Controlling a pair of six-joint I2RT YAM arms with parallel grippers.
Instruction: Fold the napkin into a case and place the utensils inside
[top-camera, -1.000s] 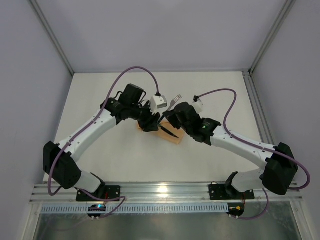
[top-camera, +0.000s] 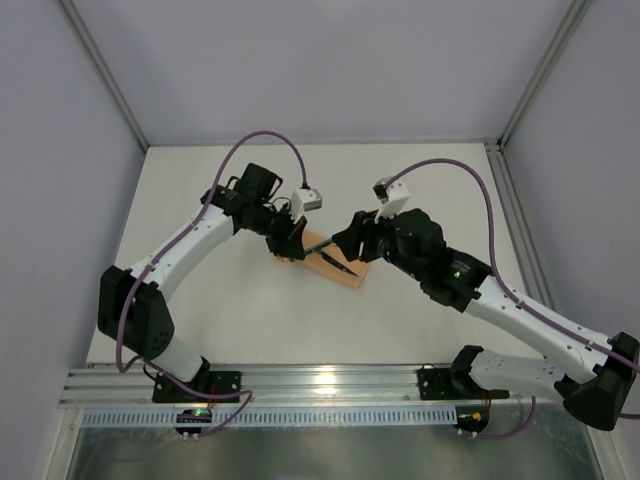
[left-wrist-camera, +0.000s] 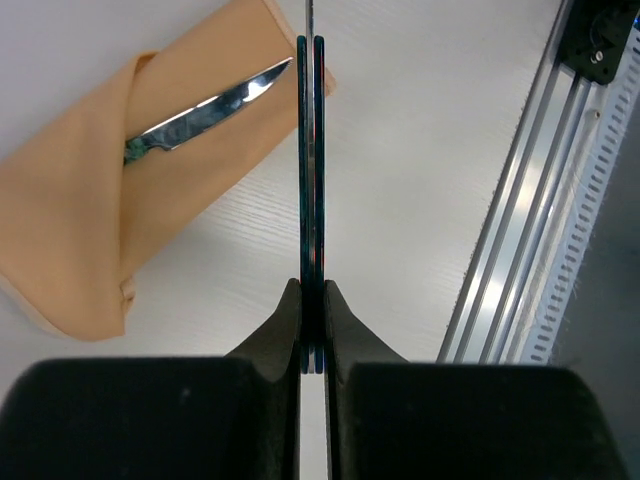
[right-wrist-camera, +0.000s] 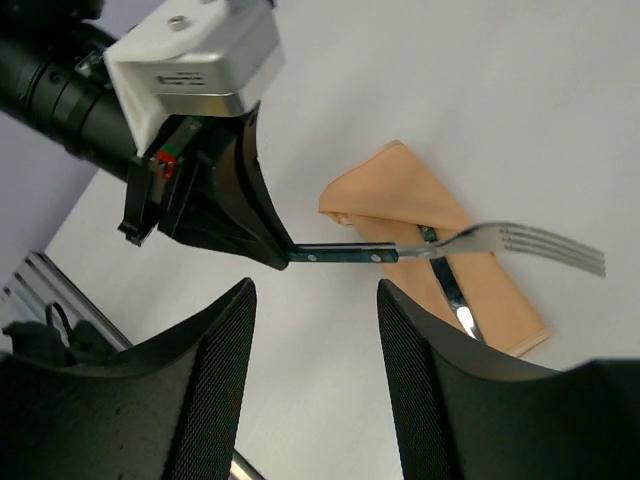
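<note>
In the right wrist view a fork (right-wrist-camera: 530, 243) is held horizontally by its dark handle in my left gripper, which is shut on it; in the left wrist view the handle runs between those fingers. Below lies the peach napkin (left-wrist-camera: 60, 240), folded over at one end, with a knife (left-wrist-camera: 210, 108) on it, its handle end partly under the flap. My right gripper stands open beside the fork, nothing between its fingers. In the top view it is just right of the fork (top-camera: 316, 247), largely hiding the tines.
The white tabletop (top-camera: 200, 300) is clear around the napkin. Metal rails (top-camera: 325, 375) run along the near edge.
My right gripper has shifted right and turned, and now stands apart from the fork handle. My left gripper has moved slightly left with the fork, which now lies at a flatter angle.
</note>
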